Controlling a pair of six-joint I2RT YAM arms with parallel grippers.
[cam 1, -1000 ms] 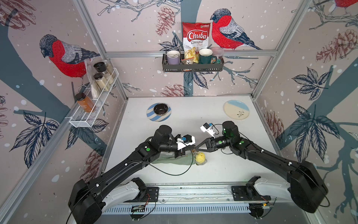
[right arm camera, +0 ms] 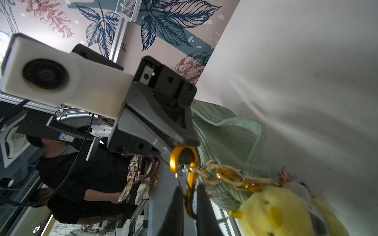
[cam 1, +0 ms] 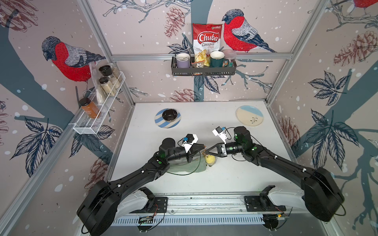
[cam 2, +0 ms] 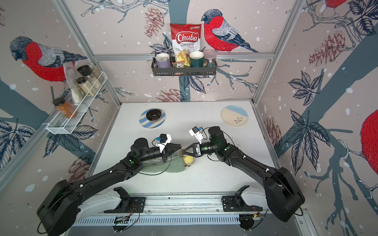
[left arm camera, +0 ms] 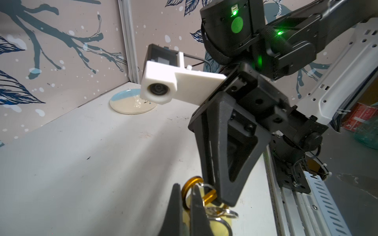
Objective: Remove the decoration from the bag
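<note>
A sage-green bag (right arm camera: pixel 228 133) lies on the white table, mostly behind my left arm in the top views. A yellow plush decoration (right arm camera: pixel 267 212) hangs at its side by a gold chain and rings. My left gripper is shut at the gold clasp (left arm camera: pixel 189 182) and silver rings; whether these sit between its fingertips is hard to tell. My right gripper (cam 1: pixel 208 151) is at the same clasp, facing the left one, its fingertips close together and blurred in the right wrist view.
A striped plate (cam 1: pixel 161 123) with a dark bowl (cam 1: pixel 169 114) is at back left, a beige-blue plate (cam 1: pixel 249 115) at back right. A wire shelf (cam 1: pixel 84 127) hangs on the left wall, a loaded rack (cam 1: pixel 202 70) on the back. The table's back middle is clear.
My left gripper has moved toward the back and changed its tilt, with the clasp and chain now farther back. My right gripper has shifted slightly, staying at the decoration.
</note>
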